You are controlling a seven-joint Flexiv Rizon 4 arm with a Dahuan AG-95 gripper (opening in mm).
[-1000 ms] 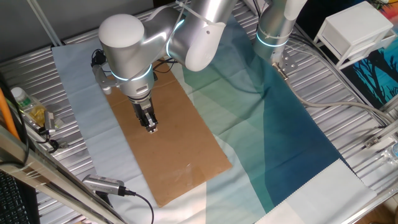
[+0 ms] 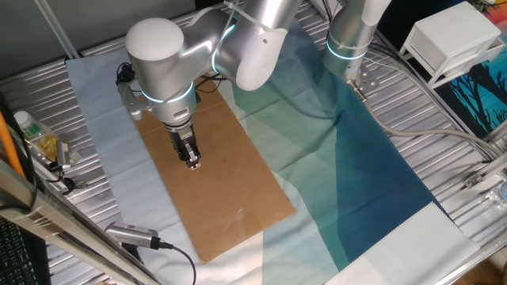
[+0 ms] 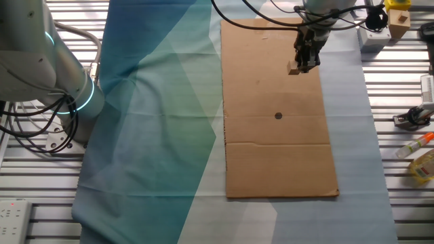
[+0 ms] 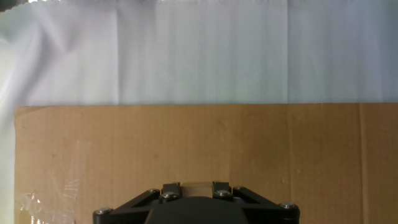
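A small wooden block (image 3: 293,68) sticks out at the fingertips of my gripper (image 2: 192,164), which is shut on it. From the wrist, a light tan face of the block (image 4: 197,189) fills the gap between the two black fingers. Below lies a flat brown cardboard sheet (image 2: 230,198), with the gripper over its part nearer the arm's wrist. How much space lies between block and cardboard, I cannot tell. A dark round spot (image 3: 278,116) marks the sheet's middle.
Under the cardboard spreads a blue, green and white cloth (image 2: 309,158). To one side lie a grey device with a cable (image 2: 132,234) and some bottles (image 3: 424,166). My arm's base (image 3: 78,102) stands across the cloth. Most of the cardboard is clear.
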